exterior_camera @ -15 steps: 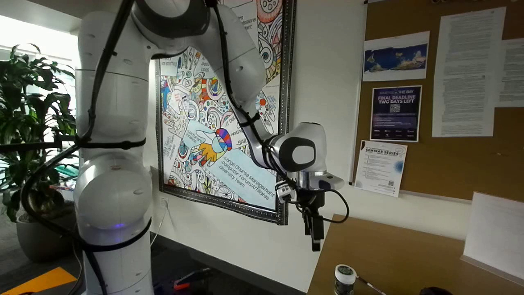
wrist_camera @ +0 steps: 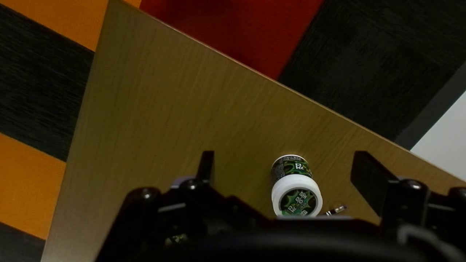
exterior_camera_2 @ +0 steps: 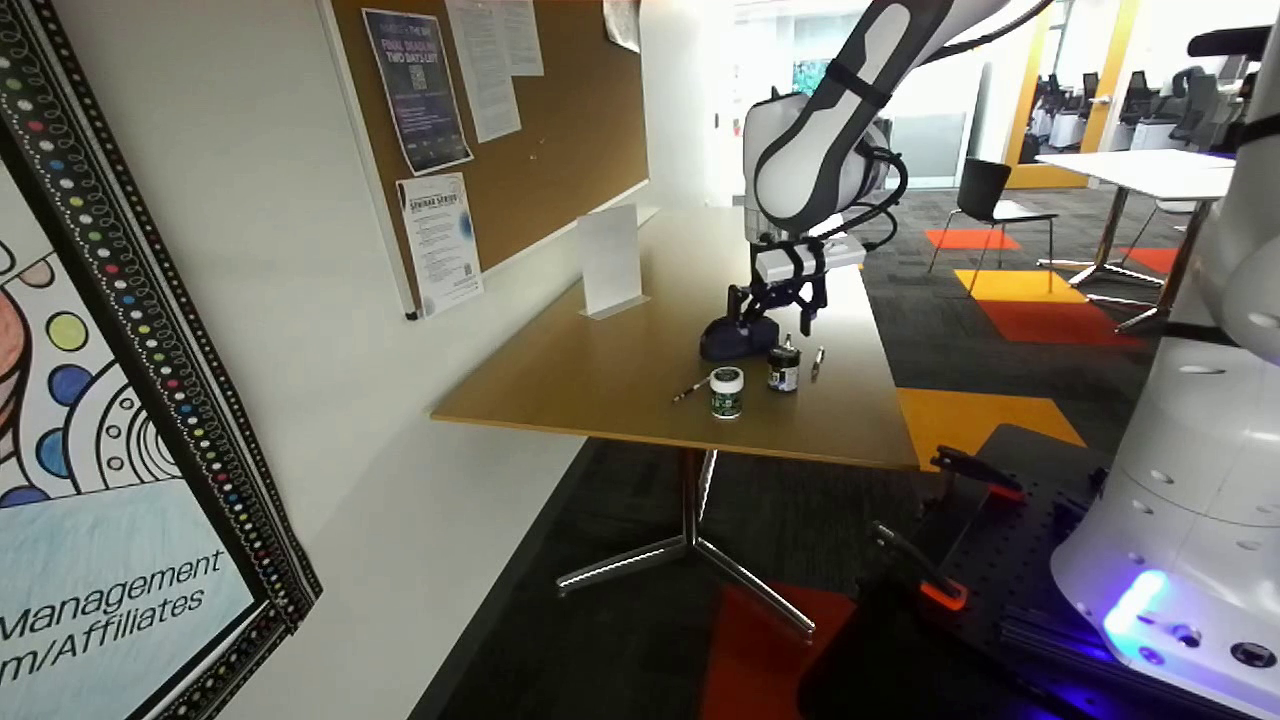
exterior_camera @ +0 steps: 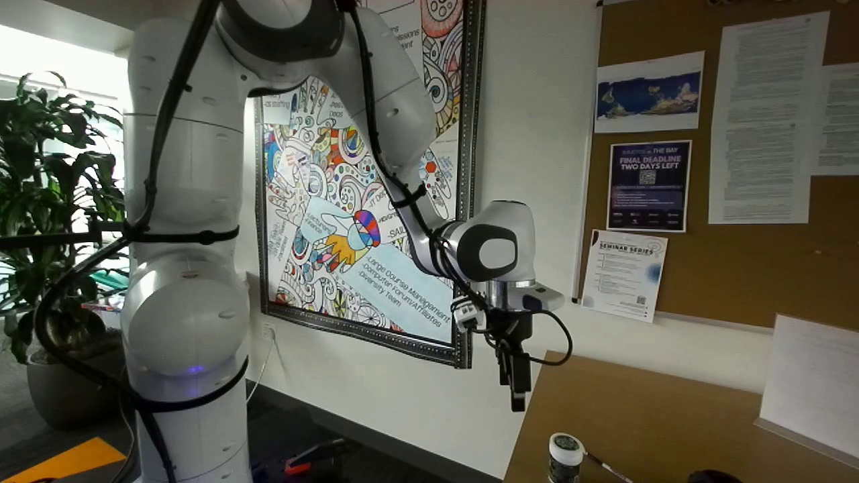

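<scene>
My gripper (exterior_camera_2: 774,312) hangs over the table, its fingers wide apart and nothing held between them. In the wrist view, the fingers (wrist_camera: 369,179) stand to either side of a green-labelled canister with a white lid (wrist_camera: 299,196), which is farther down on the table. That same canister (exterior_camera_2: 727,392) is upright near the table's front edge in exterior view 2. A dark jar (exterior_camera_2: 783,368) stands to its right. Behind them sits a dark blue, rounded object (exterior_camera_2: 738,338), its shape not clear. A marker (exterior_camera_2: 692,390) lies left of the canister and a pen (exterior_camera_2: 818,364) right of the jar.
A white panel (exterior_camera_2: 612,262) stands upright on the table (exterior_camera_2: 564,384), near the wall with the corkboard (exterior_camera_2: 552,144). The table's front left area is bare. Beside the robot's base, clamps (exterior_camera_2: 930,570) are fixed to a black platform.
</scene>
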